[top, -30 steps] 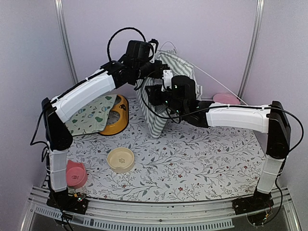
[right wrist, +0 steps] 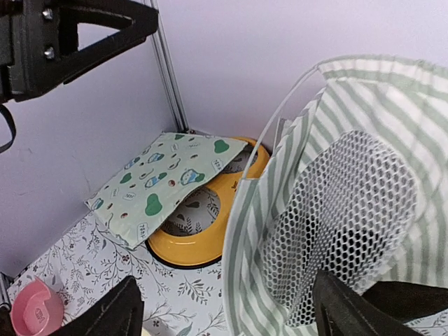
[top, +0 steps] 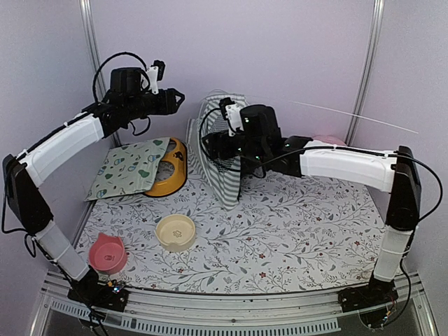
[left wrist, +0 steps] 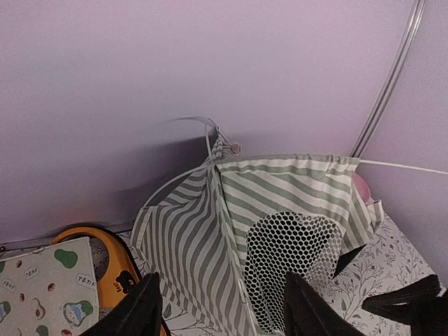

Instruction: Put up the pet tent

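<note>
The green-and-white striped tent fabric (left wrist: 280,178) with its mesh panel (right wrist: 336,203) stands crumpled at the back centre, white poles arching over it and one long pole (top: 350,112) sticking out to the right. My left gripper (top: 175,101) is raised left of the tent, open and empty in its wrist view. My right gripper (top: 217,143) is in front of the tent, its fingers open again either side of the fabric's front edge in the right wrist view, with nothing visibly clamped.
A patterned mat (top: 122,168) lies on an orange ring (top: 175,178) at back left. A pink bowl (top: 106,253) and cream bowl (top: 175,232) stand front left. The right front table (top: 294,238) is clear.
My left gripper has pulled back leftward from the tent top. The fingers of my right gripper closed at the front of the tent but caught none of the striped fabric. My right gripper moved slightly left. The long pole now lies higher and flatter.
</note>
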